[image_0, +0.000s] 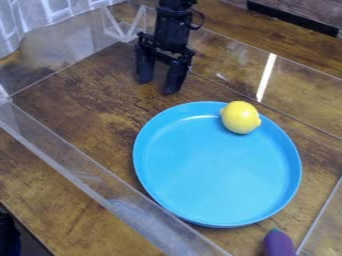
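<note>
A black robot gripper (163, 66) hangs at the top centre over the wooden floor of a clear-walled box, its dark fingers low near the wood. It is open, and nothing is between its fingers. A yellow ball-like object (241, 117) rests on the back right rim of a large blue plate (214, 168), to the lower right of the gripper.
A purple object (278, 243) lies at the bottom right corner. Clear plastic walls (94, 190) border the area. Bare wood (74, 110) is free left of the plate.
</note>
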